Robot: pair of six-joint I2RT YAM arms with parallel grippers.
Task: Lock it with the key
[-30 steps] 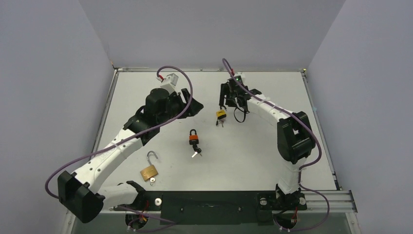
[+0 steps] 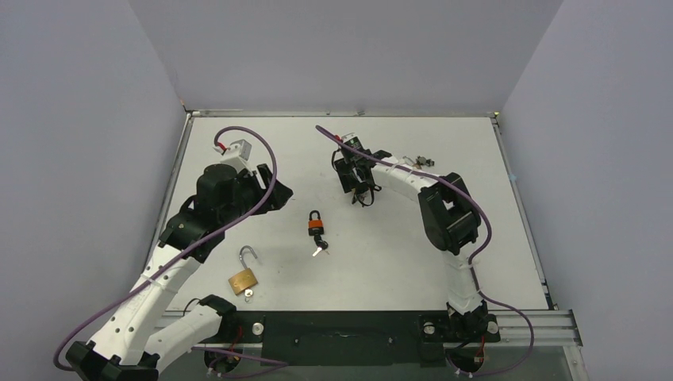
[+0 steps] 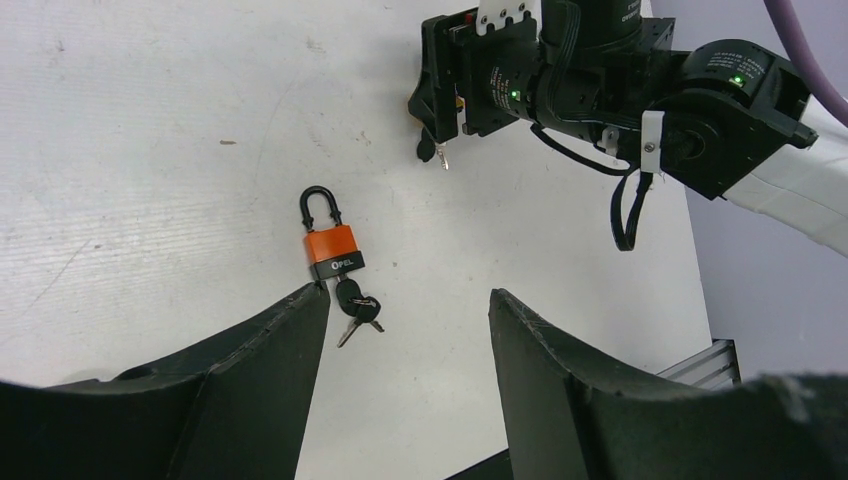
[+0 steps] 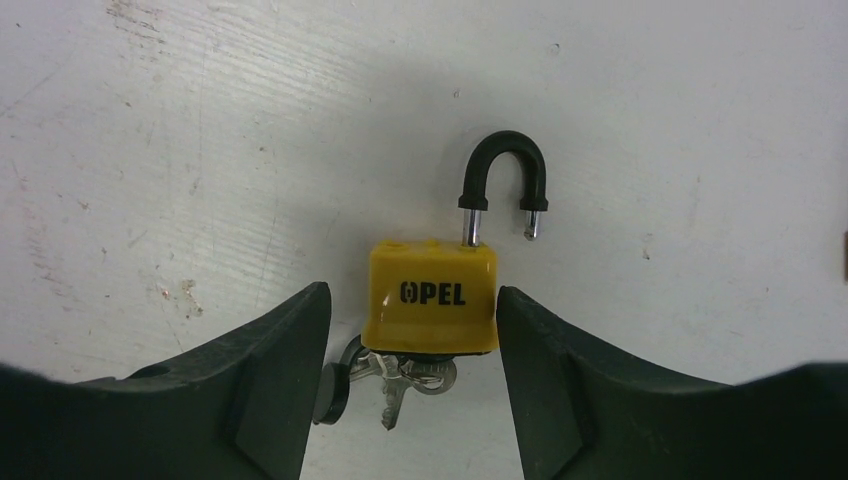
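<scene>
A yellow padlock (image 4: 432,297) marked OPEL lies between the fingers of my right gripper, its black shackle (image 4: 505,150) swung open. The right finger reaches the lock's edge, while a gap shows on its left side. Below the body hang keys (image 4: 392,385) and a dark fob. From above, the right arm mostly covers this lock. My left gripper is open, well above the table, nothing between its fingers. An orange and black padlock (image 3: 332,250) with its shackle closed and keys (image 3: 362,312) attached lies on the table. A brass padlock (image 2: 243,280) with an open shackle lies near the front left.
Some small metal items (image 2: 421,162) lie beyond the right forearm. The white table (image 2: 381,262) is clear at front right. Grey walls stand at the back and both sides.
The right gripper has come left and toward the front, over the yellow padlock. The left arm has drawn back to the left. The orange and brass padlocks have stayed put.
</scene>
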